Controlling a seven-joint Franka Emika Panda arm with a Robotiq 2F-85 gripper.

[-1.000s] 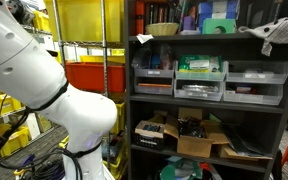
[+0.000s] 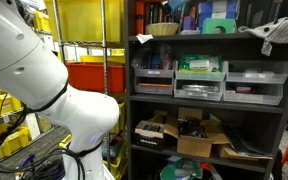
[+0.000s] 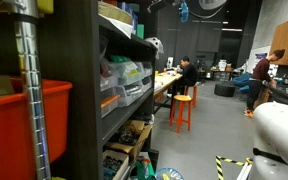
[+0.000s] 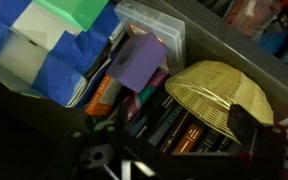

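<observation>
My gripper is open over a shelf, its dark fingers wide apart at either side of the wrist view. Between and beyond them lies a yellow woven basket (image 4: pixel 214 92), with nothing visibly held. Dark, book-like items (image 4: pixel 164 122) stand in a row beside the basket, partly hidden by the gripper. A purple block (image 4: pixel 137 62) sits close by, next to a clear plastic box (image 4: pixel 152 24). In exterior view 1 the basket (image 2: pixel 164 29) is on the upper shelf, toward the left; the gripper cannot be made out clearly there.
Blue and white packages (image 4: pixel 44 45) and a green box (image 4: pixel 74 10) crowd the shelf. Clear bins (image 2: pixel 199 68) fill the shelf below, cardboard boxes (image 2: pixel 194 130) the one under that. A grey plush shape (image 2: pixel 275 36) hangs at the right. Two people are farther off in the room.
</observation>
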